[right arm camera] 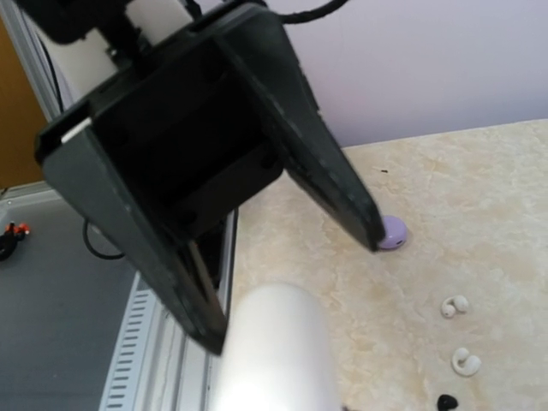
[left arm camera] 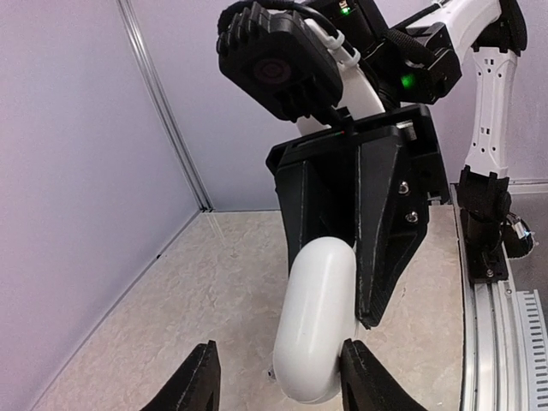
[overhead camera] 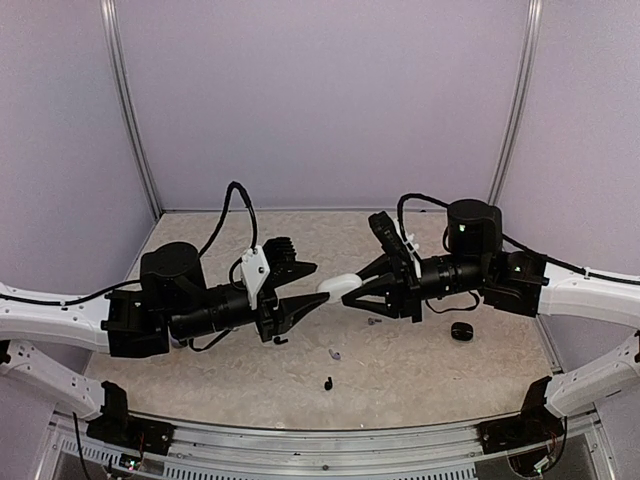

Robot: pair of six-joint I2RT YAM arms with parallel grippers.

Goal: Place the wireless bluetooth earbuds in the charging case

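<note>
The white charging case (overhead camera: 339,287) is held in the air between the arms, its lid closed as far as shows. My right gripper (overhead camera: 352,288) is shut on its right end. In the left wrist view, the case (left arm camera: 317,321) has its smooth rounded end toward my left gripper. That gripper is open, with one finger close beside the case; I cannot tell whether they touch. Two white earbuds (right arm camera: 454,306) lie on the table in the right wrist view. My right gripper's own fingers are hidden there.
A black case (overhead camera: 461,331) sits on the table at the right. Nearer the front are a black earbud (overhead camera: 328,383) and a small purple earbud (overhead camera: 335,354). A purple case (right arm camera: 393,233) shows beyond my left gripper. The back of the table is clear.
</note>
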